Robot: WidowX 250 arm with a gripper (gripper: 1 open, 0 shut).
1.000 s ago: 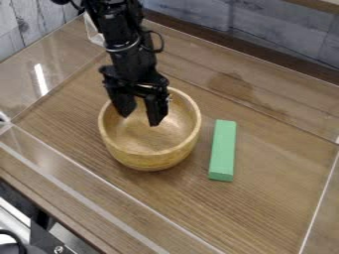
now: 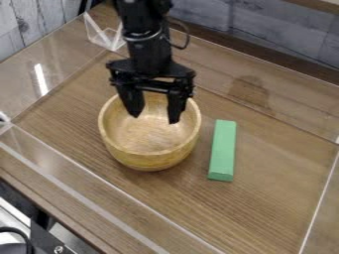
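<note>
My black gripper (image 2: pixel 153 107) hangs over the back part of a round yellow bowl (image 2: pixel 149 153), its two fingers apart with nothing visible between them. The bowl's pale inside shows below the fingers. A green bar (image 2: pixel 223 150) lies on the wooden table to the right of the bowl.
The wooden table (image 2: pixel 272 198) is clear at the right and front. Its edge runs along the left, with some transparent plastic at the upper left. A dark round object (image 2: pixel 11 243) sits at the bottom left corner.
My gripper has shifted right over the bowl, and less of the arm shows above it. The bowl and the green bar look unmoved.
</note>
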